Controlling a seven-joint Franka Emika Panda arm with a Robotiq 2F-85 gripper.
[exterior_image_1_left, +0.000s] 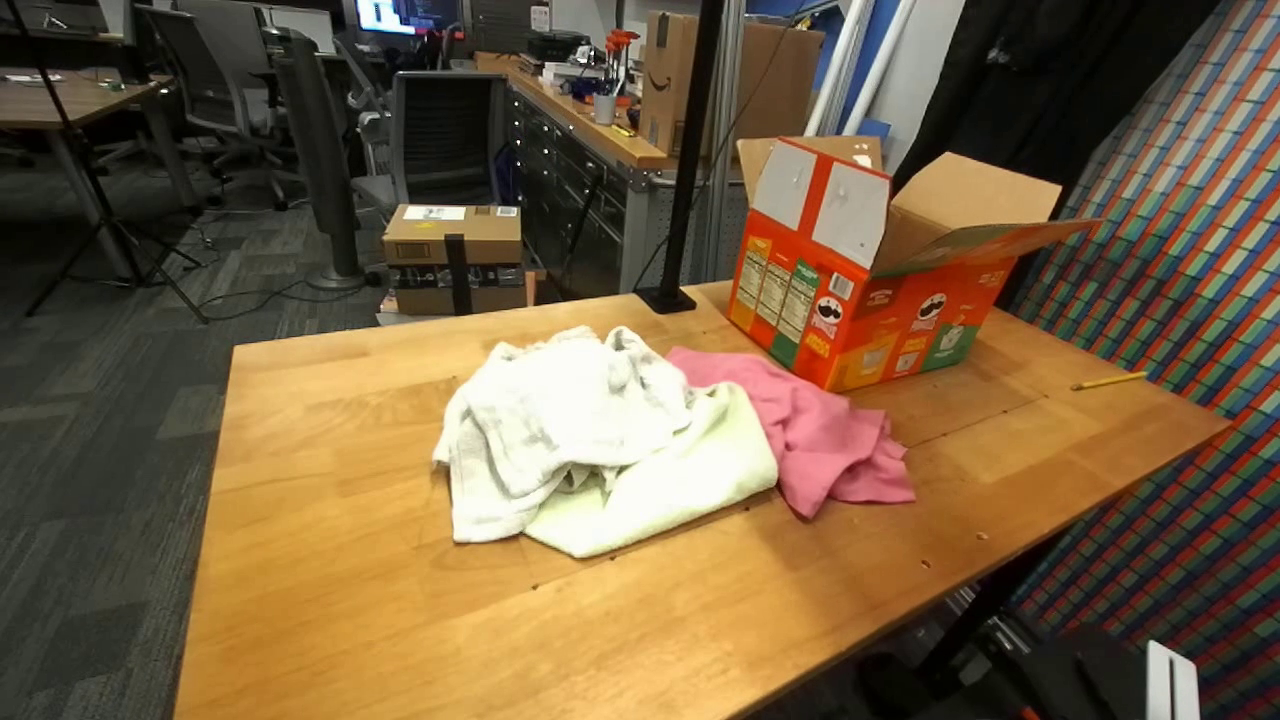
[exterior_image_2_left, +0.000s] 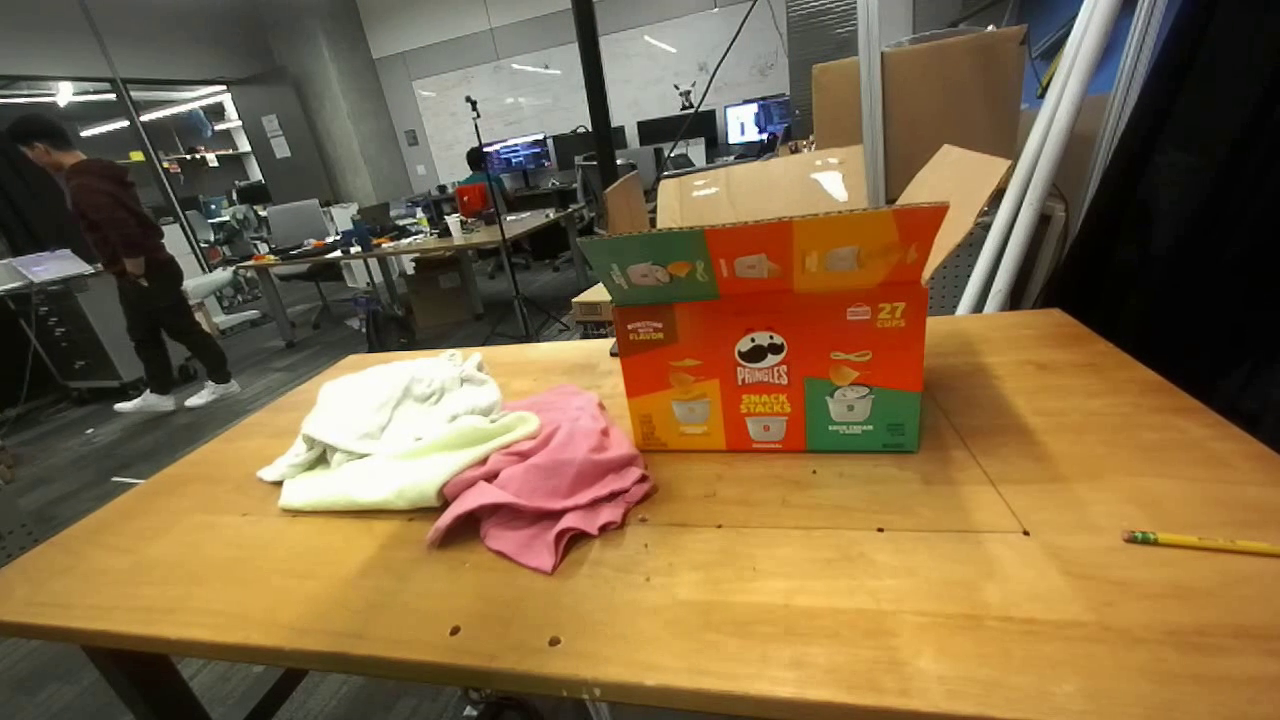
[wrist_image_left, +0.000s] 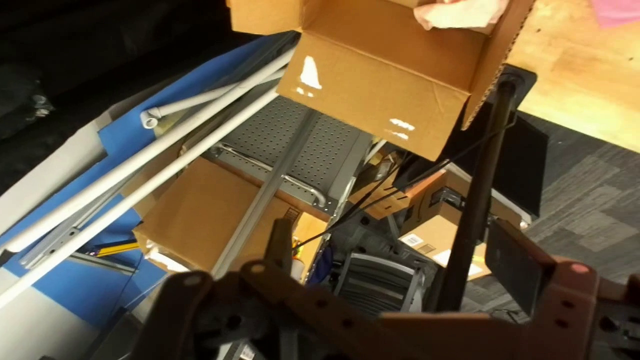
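Observation:
My gripper stands open in the wrist view, with empty space between its fingers; neither exterior view has it. The orange Pringles box (exterior_image_1_left: 889, 294) rests at the back of the table with its flaps up. Inside the box, a pale pink cloth (wrist_image_left: 460, 14) shows at the top edge of the wrist view; the box walls hide it from both exterior views. A white towel (exterior_image_1_left: 552, 414) and a pale green towel (exterior_image_1_left: 678, 480) lie heaped on the table, beside a rose-pink cloth (exterior_image_1_left: 828, 438) that is partly under the green one.
A yellow pencil (exterior_image_2_left: 1200, 544) lies right of the box. The black pole (exterior_image_1_left: 681, 180) rises from the table's back edge. White pipes (exterior_image_2_left: 1044, 156) lean behind the box. The table's front and left (exterior_image_1_left: 336, 564) are clear.

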